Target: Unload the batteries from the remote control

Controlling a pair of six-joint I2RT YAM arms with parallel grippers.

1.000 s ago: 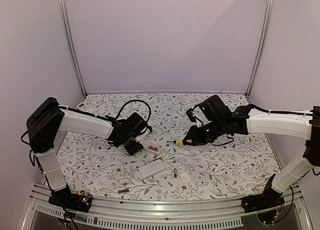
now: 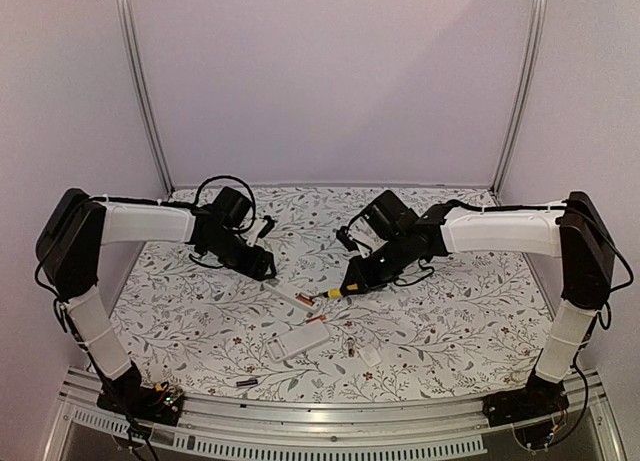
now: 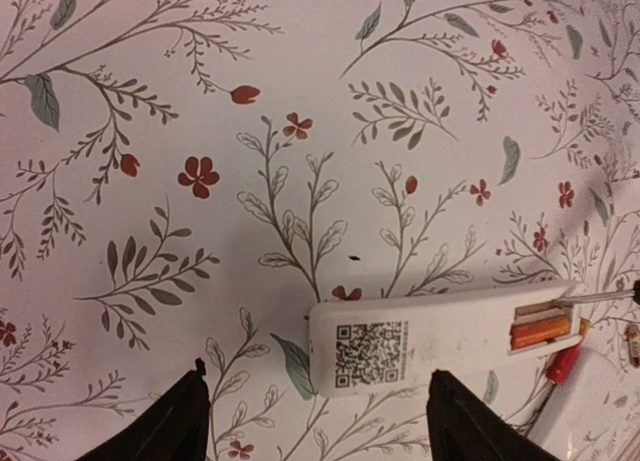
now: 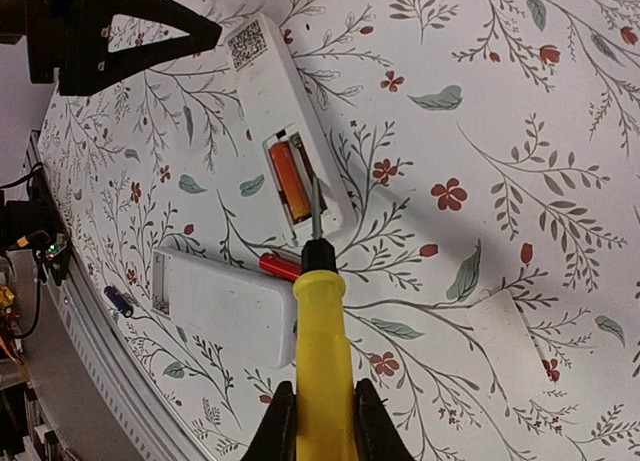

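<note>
The white remote [image 3: 450, 331] lies on the table, battery bay uncovered, with an orange battery [image 4: 289, 179] inside. My right gripper is shut on a yellow-handled screwdriver [image 4: 321, 321], whose metal tip is at the bay beside that battery. My left gripper is open above the table at the remote's far end from the bay, nothing between its fingers.
A white case [image 4: 225, 311], a red item [image 4: 277, 265] beside it, a small dark battery [image 4: 117, 300] and a white plate [image 4: 505, 343] lie toward the front. The table's back is clear.
The left arm has pulled back up and leftward from the remote. The right arm has moved leftward with the screwdriver, bringing its tip to the battery bay.
</note>
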